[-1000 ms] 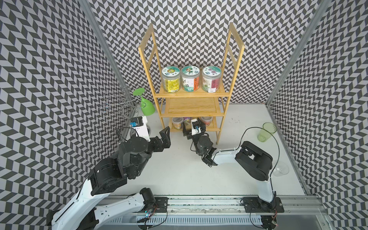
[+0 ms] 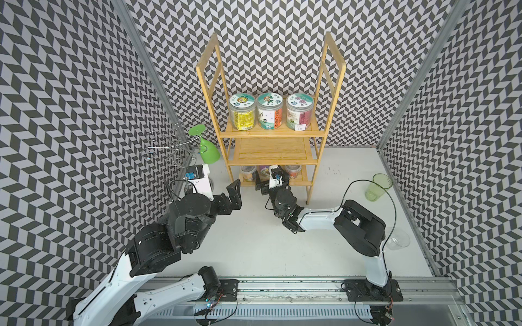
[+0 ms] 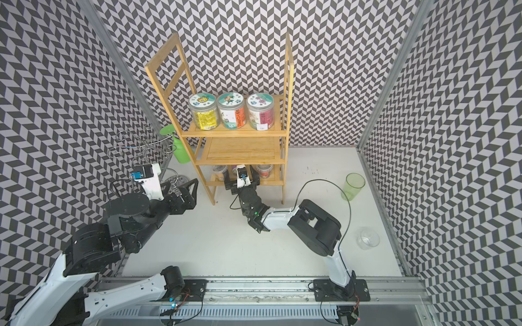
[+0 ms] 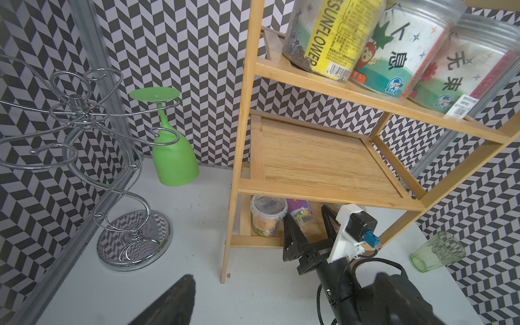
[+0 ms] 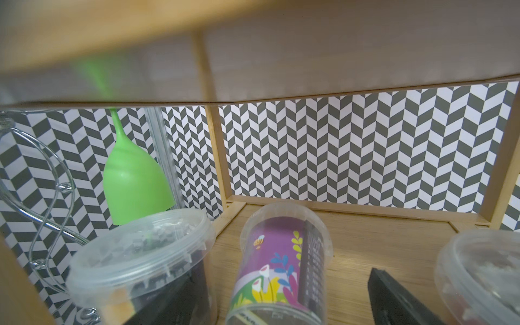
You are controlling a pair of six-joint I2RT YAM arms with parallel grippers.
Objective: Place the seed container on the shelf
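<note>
A wooden shelf (image 2: 272, 162) holds three labelled jars (image 2: 270, 111) on top; its middle board is bare. On the bottom board, a purple seed container (image 5: 279, 260) lies on its side between two upright lidded tubs (image 5: 140, 254) (image 5: 482, 270). My right gripper is open at the front of that board, fingers either side of the purple container in the right wrist view, seemingly not closed on it. My left gripper (image 2: 231, 198) stands open and empty in front, left of the shelf.
A metal rack (image 4: 132, 238) and upturned green goblet (image 4: 173, 165) are left of the shelf. A green glass (image 2: 375, 190) and clear cup (image 2: 398, 239) are at the right. The front table floor is clear around the arms.
My right gripper has moved slightly toward the back and left, into the bottom level. The left arm has not moved.
</note>
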